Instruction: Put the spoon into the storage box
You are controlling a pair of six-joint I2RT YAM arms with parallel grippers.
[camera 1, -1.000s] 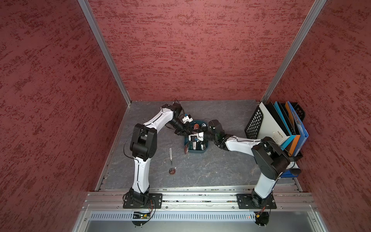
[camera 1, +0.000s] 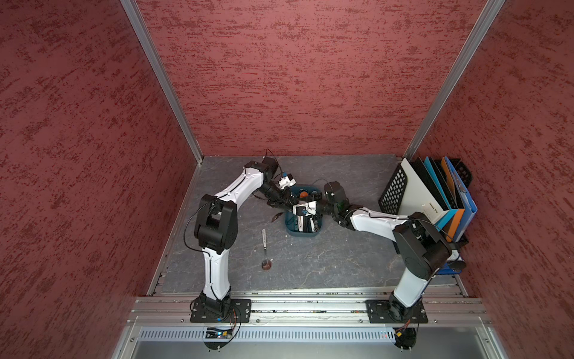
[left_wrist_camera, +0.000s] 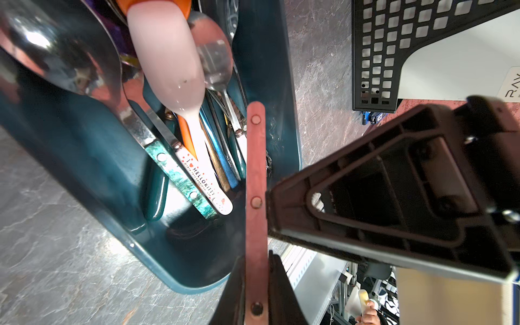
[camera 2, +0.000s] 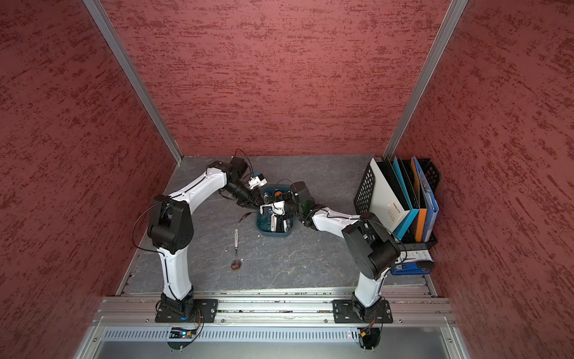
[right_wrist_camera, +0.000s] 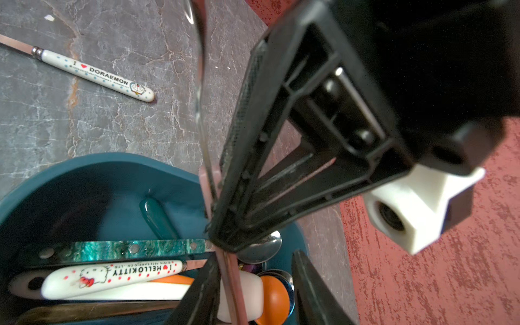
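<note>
A spoon with a long riveted handle is held by my left gripper, shut on it. Its thin neck runs past the left fingertips, and the bowl hangs just left of the teal storage box. The handle crosses above the box. Part open, my right gripper has the handle end passing between its fingers, with a gap on one side. A second spoon, its white handle lettered "DORAEMON", lies on the table left of the box.
Several utensils fill the box, among them a Hello Kitty handle, a green handle and a white spoon. Folders in a black rack stand far right. The table's front middle is clear.
Over the last second the held spoon's bowl has swung from the box's front left to outside its left side. The left arm drew back left. The right arm barely moved.
</note>
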